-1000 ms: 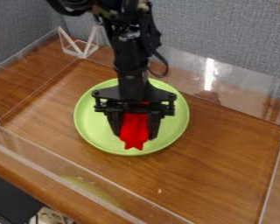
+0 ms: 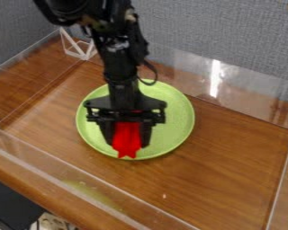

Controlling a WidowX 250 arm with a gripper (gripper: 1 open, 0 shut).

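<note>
A red object (image 2: pixel 127 140) is held low between the fingers of my black gripper (image 2: pixel 126 128), which is shut on it. Both are over the lower middle of a round green plate (image 2: pixel 171 117) on the wooden table. The gripper's body hides much of the plate and the top of the red object; whether the object touches the plate I cannot tell.
Bare wood (image 2: pixel 230 171) surrounds the plate, widest at the right. A clear barrier runs along the table's edges, with a white bracket (image 2: pixel 76 47) at the back left and grey walls behind.
My gripper and the red object have moved left across the plate by a small amount. The plate stays where it was.
</note>
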